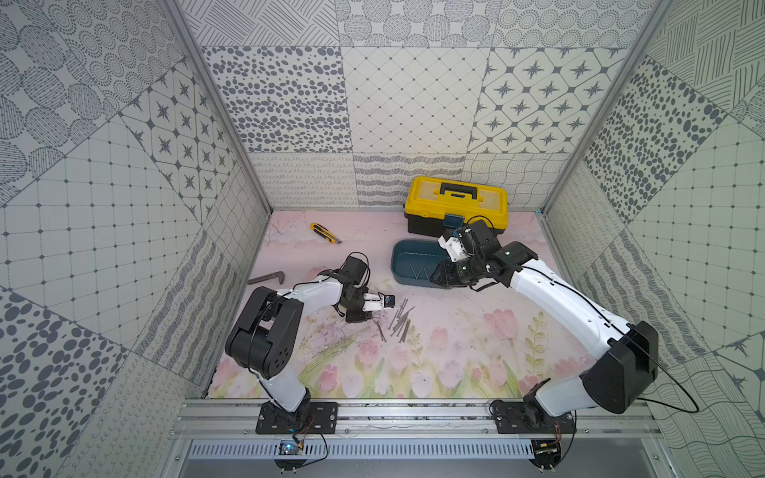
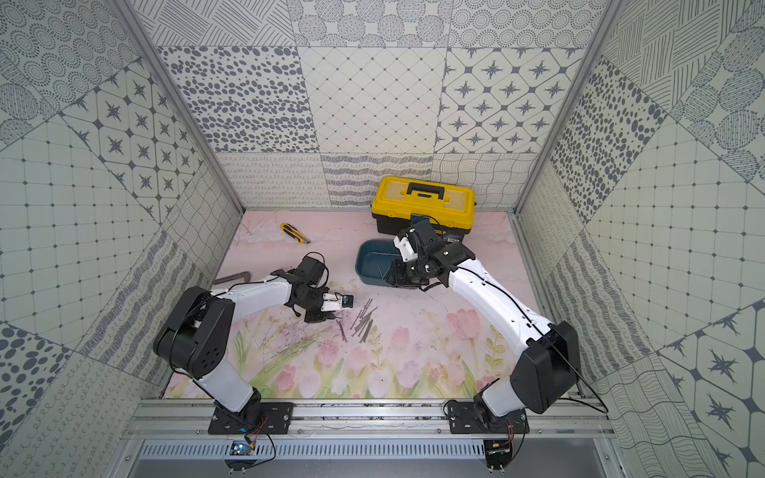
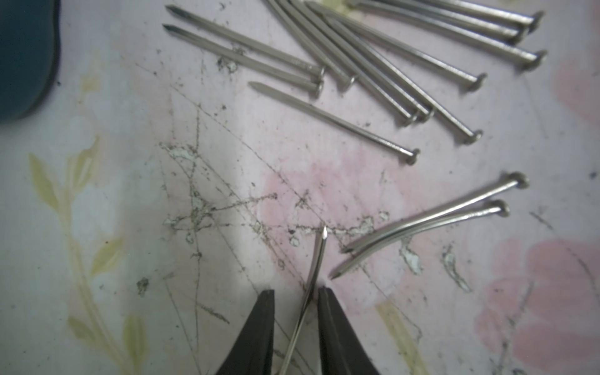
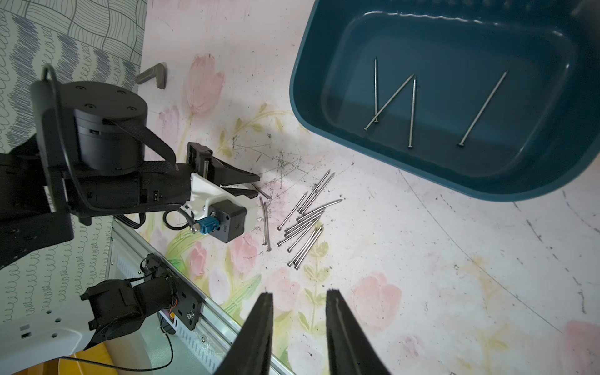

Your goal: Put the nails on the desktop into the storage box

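Note:
My left gripper is low over the desktop, open, its fingers either side of a slightly bent nail (image 3: 315, 268). Two bent nails (image 3: 437, 212) lie just right of it, and several straight nails (image 3: 375, 59) lie in a loose group farther off in the left wrist view. The dark teal storage box (image 4: 443, 50) stands behind the group, with several nails (image 4: 412, 112) inside. My right gripper hangs open near the box, with nothing between its fingers.
A yellow toolbox (image 1: 470, 199) stands at the back. A utility knife (image 1: 324, 233) and a grey metal tool (image 1: 266, 279) lie on the left. The front right of the desktop is clear.

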